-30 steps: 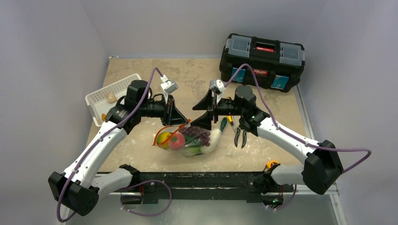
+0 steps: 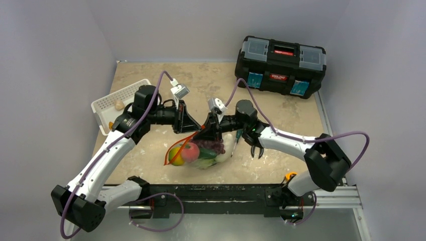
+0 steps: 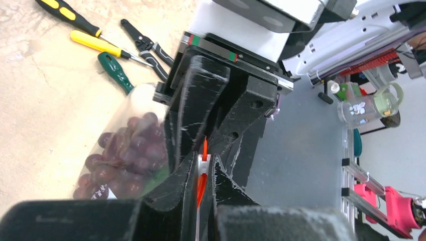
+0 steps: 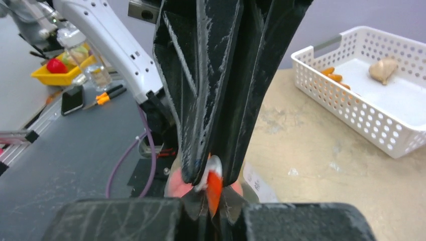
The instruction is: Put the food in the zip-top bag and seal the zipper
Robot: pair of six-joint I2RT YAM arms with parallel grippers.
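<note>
The clear bag holds a red apple or tomato, a yellow-green fruit, dark grapes and a green vegetable. Its orange zipper edge runs up from the left side to both grippers, which meet tip to tip above the bag. My left gripper is shut on this edge, a small white piece, perhaps the slider, between its tips. Facing it, my right gripper is shut, with the orange strip passing between its fingertips. The grippers hide part of the bag's mouth.
A white basket with a pale lump and orange pieces stands on the left. Screwdrivers and pliers lie right of the bag. A black toolbox is at the back right. Bare table lies between basket and toolbox.
The right gripper stood open just to the right of the left one; it has moved left to the zipper edge beside the left gripper and shut. The left arm has hardly moved.
</note>
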